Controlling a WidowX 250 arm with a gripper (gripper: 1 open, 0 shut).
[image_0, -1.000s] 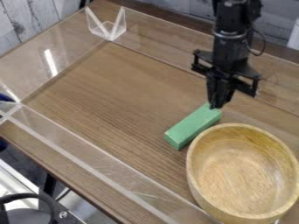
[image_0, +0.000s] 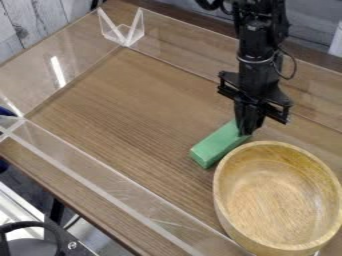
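A green rectangular block (image_0: 214, 146) lies on the wooden table, angled beside a large cream bowl (image_0: 273, 195). My black gripper (image_0: 245, 125) hangs over the block's upper right end, its tips low at or just above it. The fingers look close together, and whether anything is between them is hard to make out.
The large bowl takes up the lower right of the table. The wooden table (image_0: 120, 100) is clear to the left and centre. A clear plastic piece (image_0: 120, 28) sits at the back left. Dark cables (image_0: 40, 240) lie off the table at the lower left.
My gripper has come down and slightly toward the viewer onto the upper end of the green block. The block and bowl look to be in the same places.
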